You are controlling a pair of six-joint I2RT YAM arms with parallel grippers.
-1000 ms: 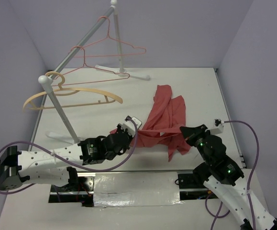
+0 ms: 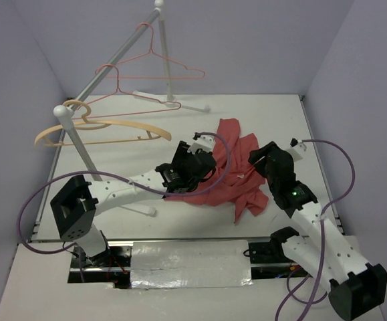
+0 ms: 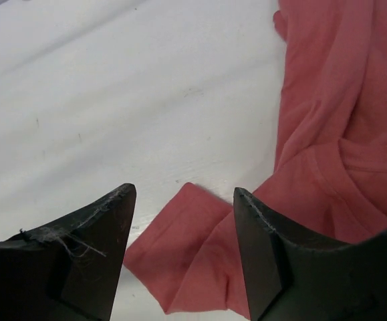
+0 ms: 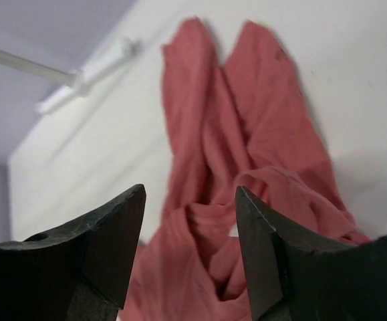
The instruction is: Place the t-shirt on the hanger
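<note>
The red t shirt lies crumpled on the white table, partly hidden under the arms in the top view. My left gripper is open above its left part, with nothing gripped. My right gripper hangs over the shirt, its fingers apart and nothing visibly held between them. A beige wooden hanger and pink wire hangers hang on the rail at the left.
The white rack stands along the table's left side, its feet on the table. Bare table shows at the back right. Walls surround the sides and back.
The shirt that was stretched up between my two grippers is released and lies down. My left arm has moved back and slightly right; my right arm has shifted back.
</note>
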